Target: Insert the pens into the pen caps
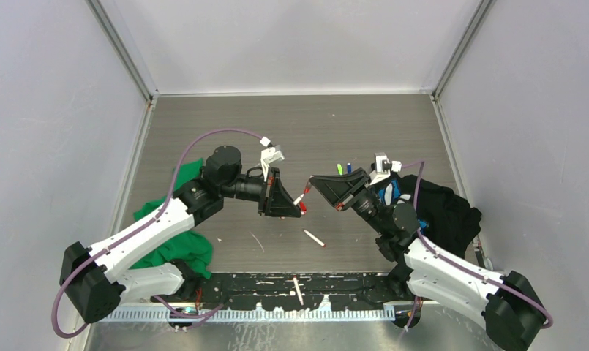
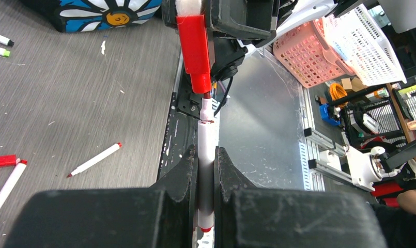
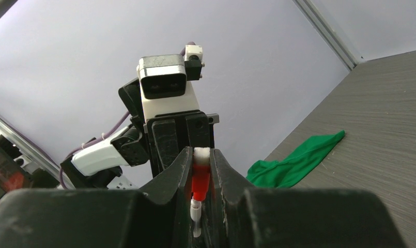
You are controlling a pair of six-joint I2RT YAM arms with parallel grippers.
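Observation:
My left gripper [image 1: 297, 203] is shut on a white pen [image 2: 205, 170], held upright in the left wrist view. My right gripper [image 1: 312, 181] is shut on a red cap [image 2: 194, 49] with a white end, also seen between its fingertips. The pen's red tip is at the cap's mouth, with part of the tip end showing below it. A white pen [image 1: 313, 238] lies on the floor below the grippers; another [image 1: 297, 290] lies on the front strip. The left wrist view also shows a red cap [image 2: 1, 161] beside a pen [image 2: 6, 190].
A green cloth [image 1: 189, 248] lies at the left, a black cloth with blue patterned fabric [image 1: 448, 219] at the right. Green and blue pens [image 1: 339, 169] lie behind the right gripper. The back of the floor is clear.

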